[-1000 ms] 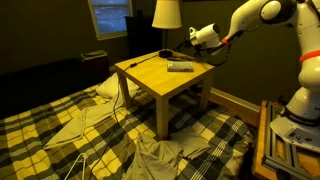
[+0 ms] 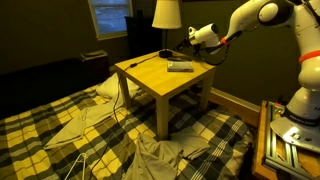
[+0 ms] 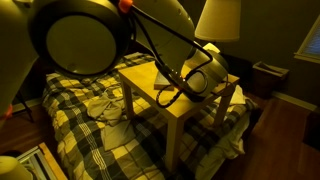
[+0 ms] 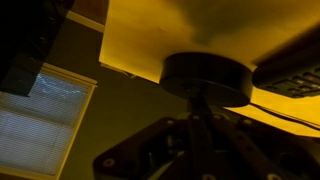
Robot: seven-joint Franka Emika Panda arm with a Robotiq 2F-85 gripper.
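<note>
A lamp with a pale shade (image 2: 167, 14) stands at the back of the light wooden table (image 2: 150, 75). Beside it, at the table's far right, my gripper (image 2: 188, 43) hangs above the tabletop. From the wrist, the view appears upside down: a round black base (image 4: 207, 75), apparently the lamp's, rests on the yellow-lit tabletop (image 4: 140, 30). Dark gripper parts overlap its lower edge, and whether they touch it is unclear. The gripper is shut, and nothing shows between its fingers. Its tips are hard to make out in the dark.
A pale book-like thing (image 2: 180, 66) lies on the table, with darker items behind it. A black item with buttons (image 4: 293, 72) sits beside the round base. A cord hangs from the table's left side. The plaid bed (image 2: 60, 125) carries rumpled cloth (image 2: 155, 158).
The lamp, table and bed look unchanged.
</note>
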